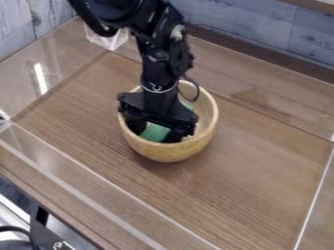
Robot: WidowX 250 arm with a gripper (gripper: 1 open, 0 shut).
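Observation:
A black robot gripper (156,122) reaches down into a pale wooden bowl (198,137) at the middle of the table. A green object (155,133) lies in the bowl, partly hidden beneath and behind the gripper. The fingertips are hidden among the bowl's contents, so whether they hold the green object cannot be told.
The wooden table (261,176) is clear to the right and front. A translucent container (104,34) stands at the back left, behind the arm. A plank wall runs along the back.

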